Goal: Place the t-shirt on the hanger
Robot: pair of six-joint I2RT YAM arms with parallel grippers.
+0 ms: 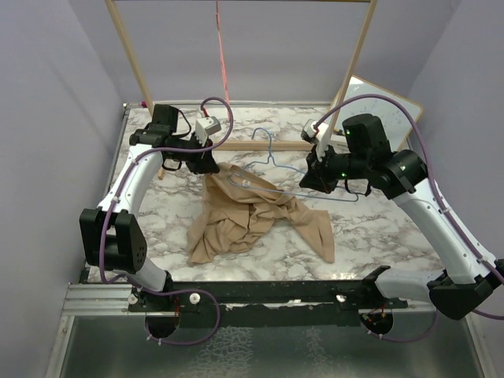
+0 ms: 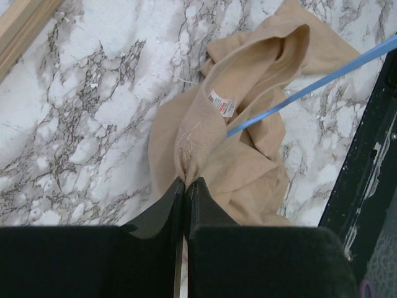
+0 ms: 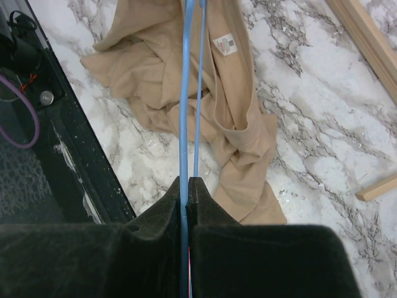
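Note:
The tan t-shirt (image 1: 232, 220) lies bunched on the marble table, its upper left part lifted in my left gripper (image 1: 206, 167), which is shut on the cloth (image 2: 195, 139). The left wrist view shows the raised neckline loop with a white label (image 2: 221, 103). My right gripper (image 1: 315, 179) is shut on the blue hanger (image 3: 185, 105), held level above the shirt. The hanger's far end (image 2: 236, 130) reaches into the raised cloth beside the left gripper, partly hidden by it.
A wooden frame bar (image 1: 260, 146) crosses behind the shirt, with a pink strap (image 1: 222, 55) hanging above. A whiteboard (image 1: 378, 98) leans at back right. Bare marble surrounds the shirt.

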